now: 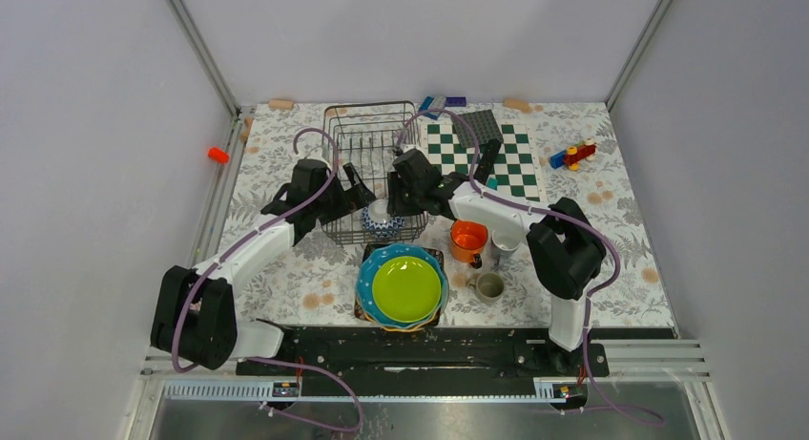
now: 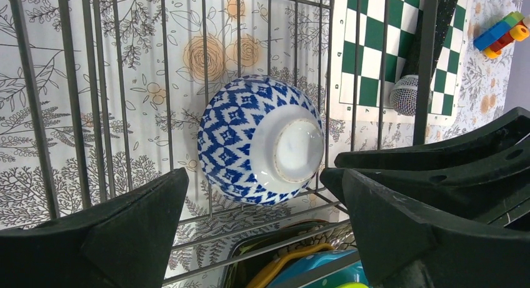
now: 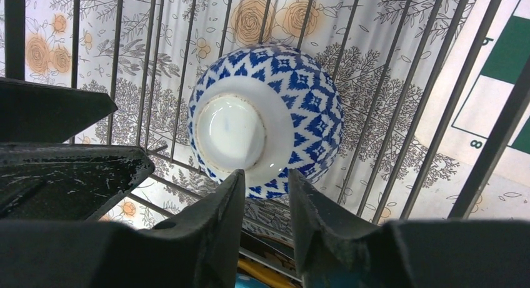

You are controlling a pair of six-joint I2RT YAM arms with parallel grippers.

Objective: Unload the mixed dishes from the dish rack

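Note:
An upturned blue-and-white patterned bowl [image 1: 383, 223] [image 2: 231, 144] [image 3: 309, 116] lies in the front part of the wire dish rack [image 1: 372, 106]. My left gripper [image 1: 358, 187] is open over the rack's left side, above the bowl, its fingers to either side in the left wrist view. My right gripper hangs over the rack's right side above the bowl, part open, its fingertips at the bowl's near edge in the right wrist view, with nothing seen held between them.
Stacked plates [image 1: 405, 289] sit in front of the rack. An orange mug [image 1: 467, 238] and grey cup [image 1: 488, 285] stand right. A checkered board, microphone and toy bricks [image 1: 572, 157] lie behind and right. The table's left side is fairly clear.

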